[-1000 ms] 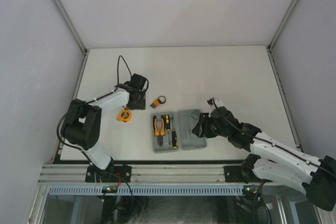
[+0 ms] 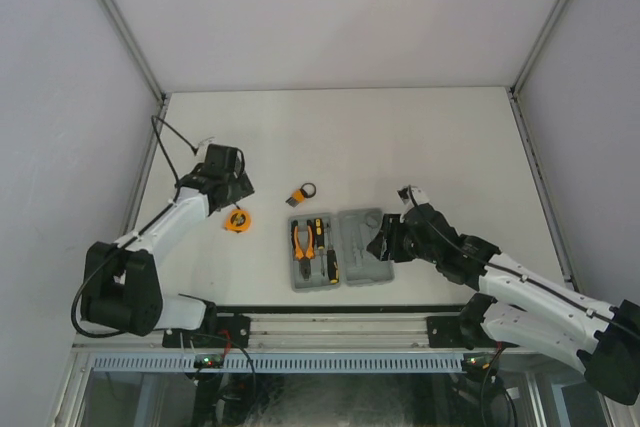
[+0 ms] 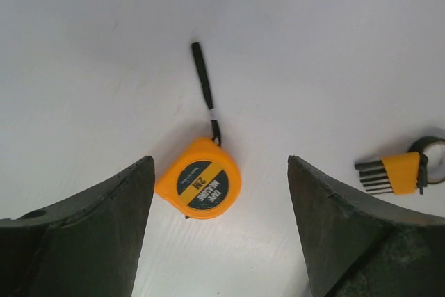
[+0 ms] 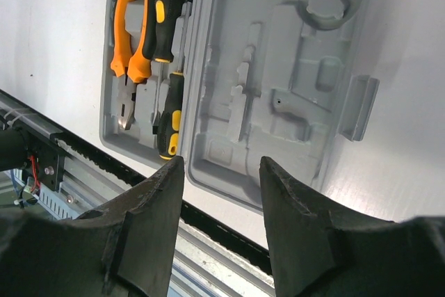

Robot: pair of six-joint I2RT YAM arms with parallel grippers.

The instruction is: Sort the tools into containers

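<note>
An orange tape measure (image 2: 237, 220) with a black strap lies on the left of the table. Over it hangs my left gripper, fingers apart, and the tape measure (image 3: 200, 180) shows between and beyond the fingers without being held. To the right lie the orange hex key set (image 3: 393, 174) and a black tape roll (image 3: 434, 158). A grey tool case (image 2: 293, 283) stands unfolded; pliers (image 4: 123, 29) and screwdrivers (image 4: 166, 15) fill its left half. Above the case's empty right half (image 4: 233, 12), my right gripper is open, holding nothing.
The back and right of the white table (image 2: 430, 137) are free. Along the front runs a metal rail (image 2: 330, 323). A thin cable (image 2: 157, 137) loops beside the left arm.
My left arm has swung left, to over the tape measure. The right arm and the tools look unmoved.
</note>
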